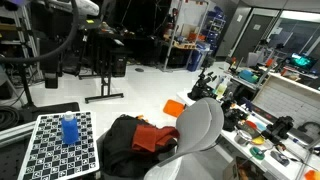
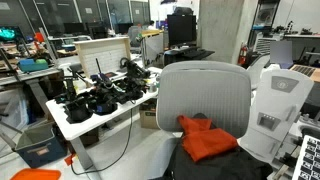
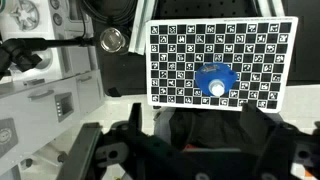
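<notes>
A blue bottle (image 1: 70, 128) with a white cap stands upright on a black-and-white patterned board (image 1: 48, 160). From above, the wrist view shows the same bottle (image 3: 214, 78) near the middle of the board (image 3: 170, 95). My gripper is open, its dark fingers spread wide along the lower edge of that view. Nothing is between them, and the bottle lies apart, beyond the fingertips. In the second exterior view the board (image 2: 309, 160) shows only in part at the right edge, and the bottle is not seen there.
A grey chair (image 2: 205, 95) stands close to the board, with red cloth (image 2: 208, 140) and a black bag or garment on its seat. A cluttered white table (image 2: 85, 125) lies farther off. Around the bottle, the board is clear.
</notes>
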